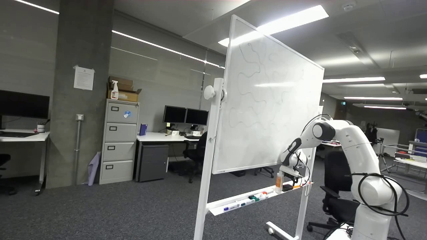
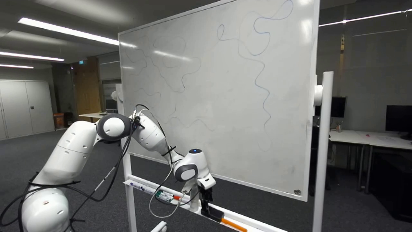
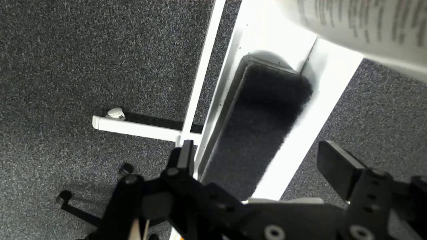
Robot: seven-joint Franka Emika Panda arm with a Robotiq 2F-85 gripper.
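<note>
A black felt eraser [image 3: 260, 120] lies along the white tray [image 3: 298, 160] beneath the whiteboard [image 2: 231, 104]. My gripper is open above it in the wrist view, one finger [image 3: 184, 158] to each side and nothing held. Exterior view 2 has the gripper [image 2: 206, 197] pointing down at the eraser [image 2: 214, 214], very close to it; contact cannot be made out. An orange handle [image 2: 233, 224] extends from the eraser's near end. Thin wavy pen lines cover much of the board.
Right beside the gripper stands a white bottle with an orange label [image 1: 279, 182], its printed side [image 3: 368, 24] filling a wrist view corner. Several markers [image 1: 244, 203] occupy the tray farther along. The board's lower edge [image 2: 255, 186] is close behind the hand.
</note>
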